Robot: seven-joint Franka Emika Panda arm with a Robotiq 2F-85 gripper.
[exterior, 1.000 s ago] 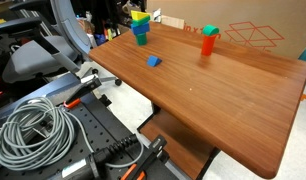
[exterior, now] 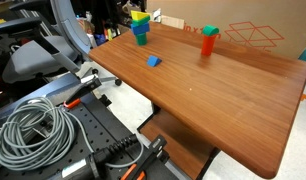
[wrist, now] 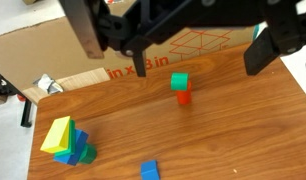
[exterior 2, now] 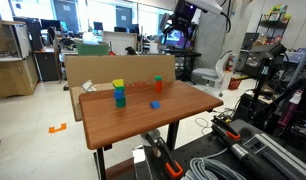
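Observation:
My gripper is open over the table, its dark fingers (wrist: 260, 52) wide apart with nothing between them. Beyond and below the gap stands a red block (wrist: 184, 97) with a green block (wrist: 180, 81) on top. A stack of yellow (wrist: 58, 132), blue (wrist: 80, 138) and green (wrist: 89, 154) pieces stands to the left in the wrist view; exterior view 1 shows yellow (exterior: 140, 16) uppermost. Apart from both stacks, a small blue block (wrist: 150, 170) lies on the tabletop. It also shows in exterior view 2 as a blue block (exterior 2: 154, 105).
The brown wooden table (exterior: 218, 95) has wide bare room around the blocks. A cardboard panel (exterior 2: 108, 70) rises along its back edge. Coiled grey cable (exterior: 35, 135) and a dark metal frame (exterior: 113, 125) lie beside the table.

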